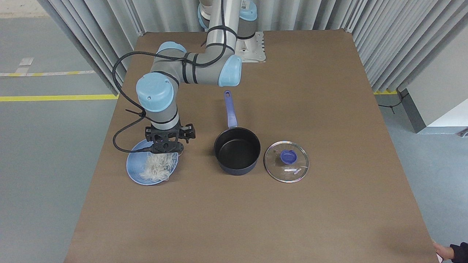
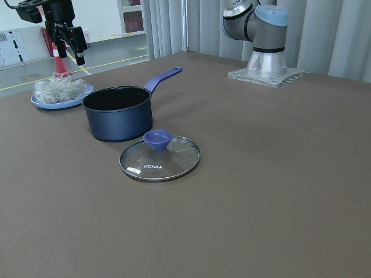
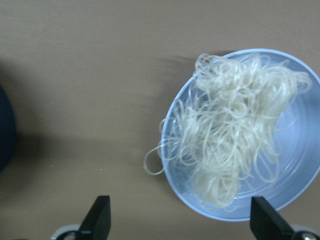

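Note:
A blue plate (image 3: 295, 160) holds a tangle of white noodles (image 3: 232, 122), some strands hanging over its rim. My gripper is open above it, nothing between the fingers; the left view shows it in the air over the plate (image 2: 69, 103). Beside the plate stands an empty dark saucepan (image 1: 237, 151) (image 2: 119, 121), its blue handle (image 1: 230, 109) pointing to the back. To the right of that lies a glass lid (image 1: 276, 168) with a blue knob (image 1: 288, 157).
The brown table (image 1: 245, 214) is clear in front and on the right. The robot base (image 2: 265, 75) stands at the back. A person's hand (image 1: 443, 250) is at the lower right edge.

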